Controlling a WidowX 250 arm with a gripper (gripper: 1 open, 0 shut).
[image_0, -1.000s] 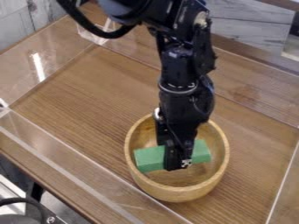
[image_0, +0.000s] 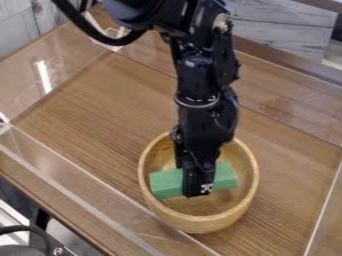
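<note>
My black gripper (image_0: 198, 172) reaches down into a tan round bowl (image_0: 227, 215) near the front centre of the table. It is shut on a green block (image_0: 168, 183), which is held low inside the bowl, partly behind the dark fingers.
The wooden table (image_0: 94, 110) is clear to the left and behind the bowl. A raised edge runs along the left and front, with dark cables at the lower left. A pale panel stands at the back.
The gripper and green block have shifted slightly left and a little toward the front, together with the bowl.
</note>
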